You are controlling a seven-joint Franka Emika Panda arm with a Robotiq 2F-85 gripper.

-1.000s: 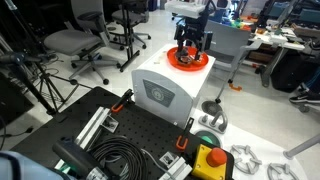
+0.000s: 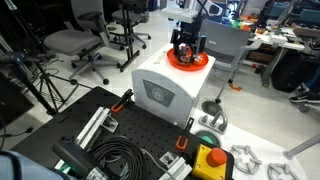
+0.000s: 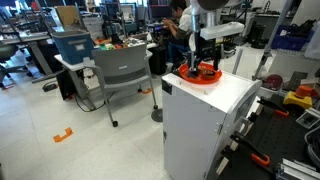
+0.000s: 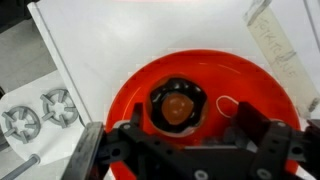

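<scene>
A red round plate (image 4: 215, 66) lies on the white top surface. On it, in the wrist view, sits a dark round object (image 4: 177, 106) with a brown centre. My gripper is open above the plate, one finger (image 4: 123, 146) at the lower left and the other at the lower right. The round object shows just ahead of the gap between them. In exterior view 1 the gripper (image 2: 184, 52) hangs low over the red plate (image 2: 201, 63). Exterior view 2 shows the plate (image 3: 212, 80) partly covered by the gripper and dark shapes; contact cannot be made out.
A white cabinet (image 2: 158, 92) carries the plate, with its edges close around it. A strip of tape (image 4: 282, 58) lies on the top near the plate. Beyond stands a grey chair (image 3: 122, 74). An emergency stop box (image 2: 211, 162) is at the front right.
My gripper has shifted slightly lower over the plate. The plate and cabinet look unmoved.
</scene>
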